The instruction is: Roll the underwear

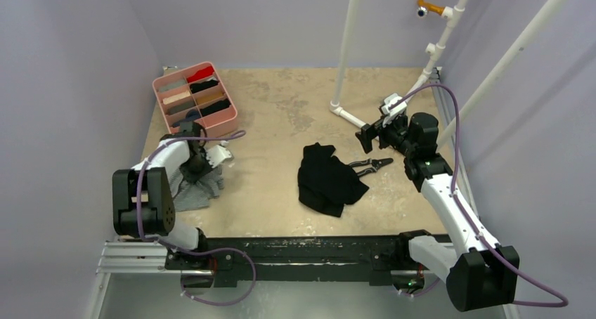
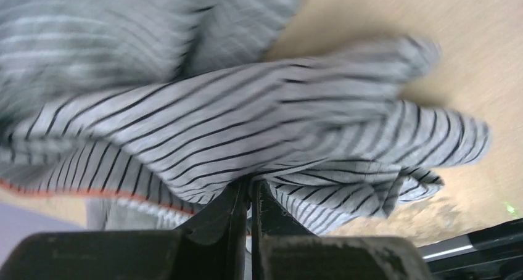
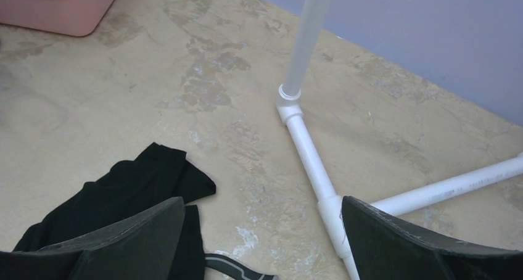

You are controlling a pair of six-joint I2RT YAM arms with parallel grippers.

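A grey striped cloth (image 1: 197,192) lies bunched in folds at the left of the table, partly under my left arm; it fills much of the left wrist view (image 2: 203,126), with an orange edge visible. My left gripper is shut down in the folds; whether fabric is between its fingertips is hard to see. My right gripper (image 1: 371,135) hangs open over the right side, its fingers wide apart in the right wrist view, nothing between them.
A pink divided box (image 1: 231,122) of folded cloths stands at the back left. A black cloth (image 1: 327,182) and pliers (image 1: 379,162) lie centre right, beside white pipes (image 3: 308,150). The middle back is clear.
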